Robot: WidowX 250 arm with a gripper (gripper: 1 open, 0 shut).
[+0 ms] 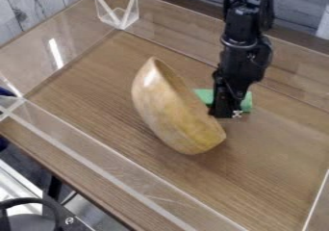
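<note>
A wooden bowl (174,105) stands tipped up on its side on the wooden table (90,100), left of my black gripper (230,110). The gripper is low at the bowl's right, over a green object (243,100) that is partly hidden behind it. The fingers look shut; nothing clearly shows between them.
A clear plastic piece (117,12) lies at the back left. Black cables and a dark part are at the bottom left corner. The table's left and right areas are mostly clear.
</note>
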